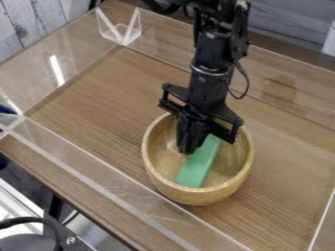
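Note:
A black robot arm comes down from the top centre with its gripper (187, 139) low inside a tan round bowl (164, 172), at the bowl's back part. A green oblong object (197, 169) lies in the bowl, its upper end at the fingertips. The fingers look close together, but their tips are dark and small, so whether they touch the green object cannot be told.
The bowl stands on a wooden table (85, 118), clear on the left and right. A clear plastic container (118, 27) stands at the back left. Black cables (33, 225) lie at the lower left corner.

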